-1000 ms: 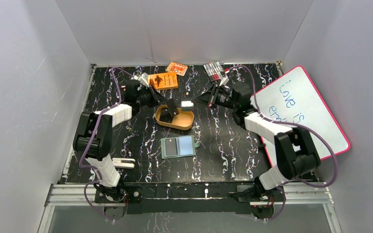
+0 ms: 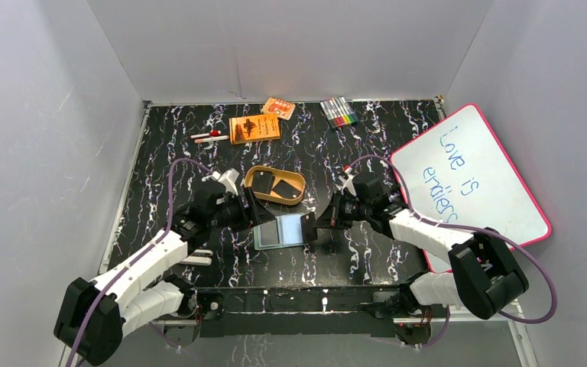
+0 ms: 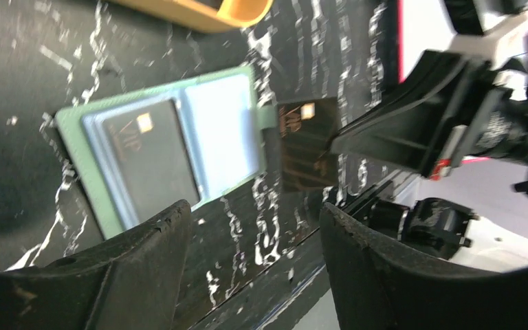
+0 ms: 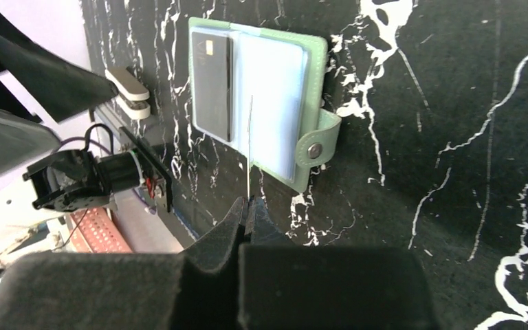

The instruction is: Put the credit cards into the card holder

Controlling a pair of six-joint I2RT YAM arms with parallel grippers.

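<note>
The card holder lies open on the table: a pale green cover with clear sleeves. Its left sleeve has a black VIP card in it; the right sleeve looks white and bare of a black card. Shut on another black card, my right gripper keeps it just right of the holder. That card shows edge-on in the right wrist view. Over the holder's left part hovers my left gripper, open with empty space between its fingers. Black cards lie in the tan basket.
Behind the holder, close to it, stands the basket. Books, markers and pens are at the back. A white stapler-like object lies at front left, partly under my left arm. A whiteboard fills the right side.
My left gripper has moved from a black card at the basket to the holder. The right gripper moved toward the front with its card, to the holder's right edge.
</note>
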